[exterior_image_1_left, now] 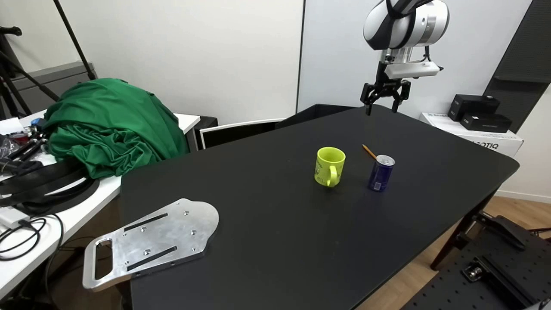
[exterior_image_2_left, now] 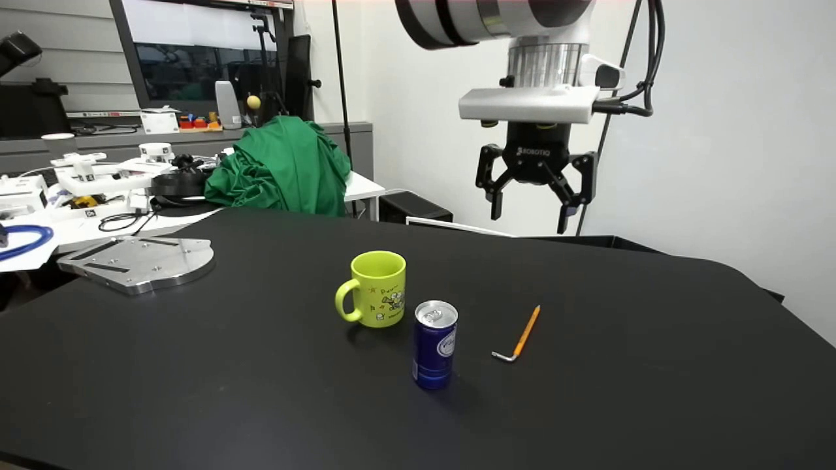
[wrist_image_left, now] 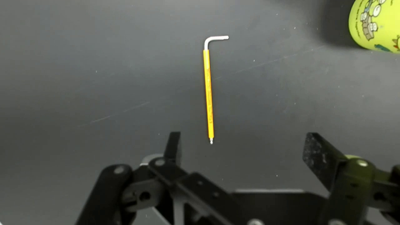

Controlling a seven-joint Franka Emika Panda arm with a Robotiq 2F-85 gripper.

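My gripper [exterior_image_2_left: 530, 224] hangs open above the far part of the black table, and nothing is between its fingertips. An orange-handled hex key [exterior_image_2_left: 527, 333] lies flat on the table, its bent metal end toward the can in the second exterior view. From the wrist, the hex key [wrist_image_left: 208, 93] appears ahead of the spread fingers [wrist_image_left: 173, 148], its straight tip closest to them. A yellow-green mug [exterior_image_2_left: 379, 286] stands upright with its handle out to one side. Close to the mug and the hex key, a blue can [exterior_image_2_left: 434, 348] is also upright.
A flat silver metal plate [exterior_image_1_left: 165, 235] rests at the table's near left edge in the first exterior view. Green cloth [exterior_image_2_left: 282, 164] is heaped on a white side table. Around the hex key, the black tabletop [exterior_image_2_left: 666, 352] is mostly bare.
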